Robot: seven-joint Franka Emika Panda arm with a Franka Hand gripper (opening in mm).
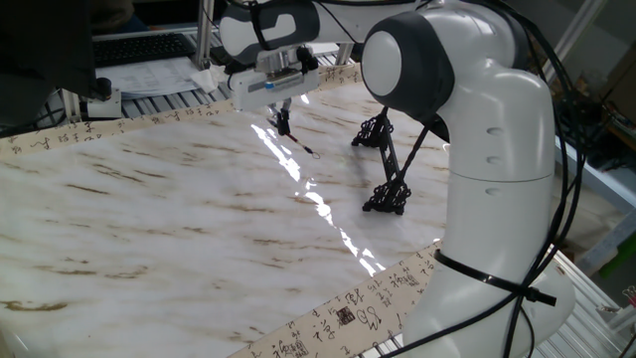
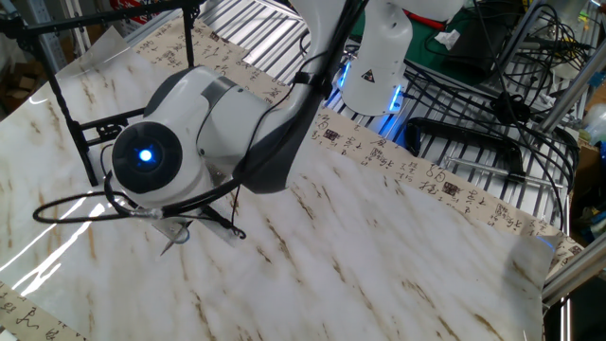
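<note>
In exterior view 1, my gripper (image 1: 283, 130) hangs above the far part of the marbled table, with its dark fingers pointing down. Between the fingertips is a thin dark stick (image 1: 305, 148) with reddish parts and a small loop at its free end. The stick slants down and toward the black stand (image 1: 390, 159), apart from it. In exterior view 2 the arm's round wrist joint covers most of the hand, so the grip itself is hidden there.
The black stand has ornate feet and thin bars; its upright frame (image 2: 188, 38) shows at upper left in exterior view 2. Most of the marbled tabletop (image 1: 149, 229) is bare. A keyboard (image 1: 142, 49) and papers lie beyond the far edge.
</note>
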